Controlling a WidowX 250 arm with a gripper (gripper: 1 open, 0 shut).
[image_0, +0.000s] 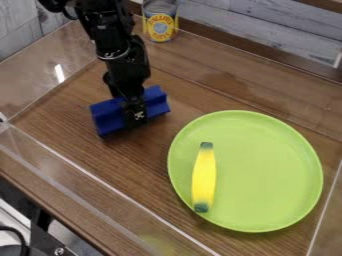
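The black robot gripper (131, 106) reaches down from the upper left onto a blue block (110, 117), which lies on the wooden table. Its fingertips are over the middle of the block, and whether they hold it is hard to make out. A green plate (267, 150) sits at the right, with a yellow banana-like object (205, 178) lying on its left part, tipped with blue-green at the near end.
A jar with a yellow label (160, 25) stands at the back beside the white plank wall. The wooden table (227, 75) is clear between the jar and the plate. Clear edging runs along the near left side.
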